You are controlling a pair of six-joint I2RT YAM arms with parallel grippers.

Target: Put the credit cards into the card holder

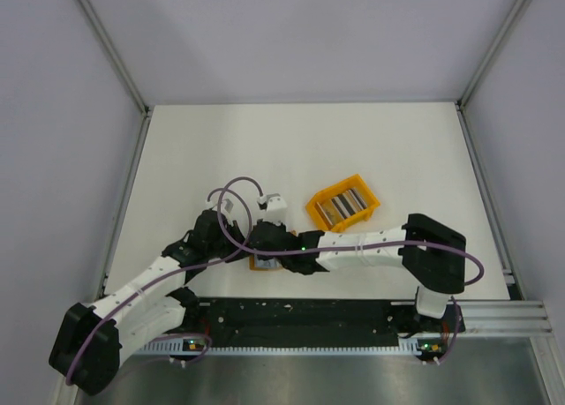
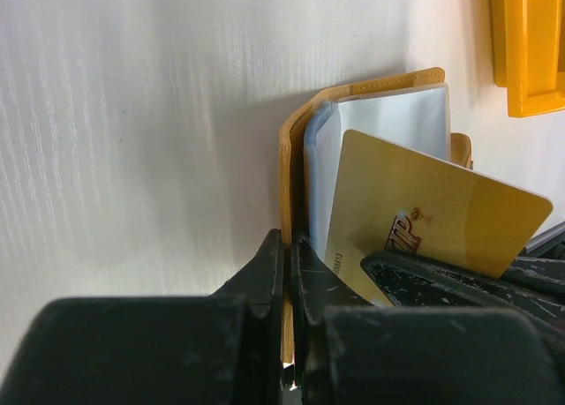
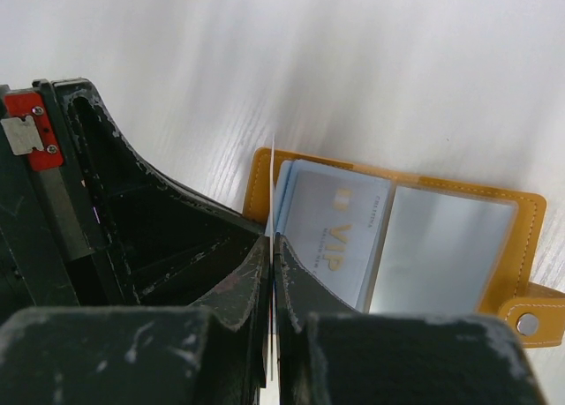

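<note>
The tan card holder (image 3: 433, 183) lies open, with clear pockets and a pale VIP card (image 3: 331, 224) in one of them. My left gripper is shut on the holder's edge, whose tan rim runs between the fingertips. A gold card (image 2: 424, 198) stands tilted against the white-blue pocket (image 2: 397, 118) in the left wrist view. My right gripper is shut on this card, seen edge-on as a thin line between its fingers. Whether the card's lower edge is inside the pocket I cannot tell. In the top view the arms cover most of the holder (image 1: 264, 263).
An orange tray (image 1: 315, 214) with several cards in slots stands right of and behind the grippers. Both grippers are close together, with the left one's black finger (image 3: 168, 202) beside the right one. The back of the white table (image 1: 282, 140) is clear.
</note>
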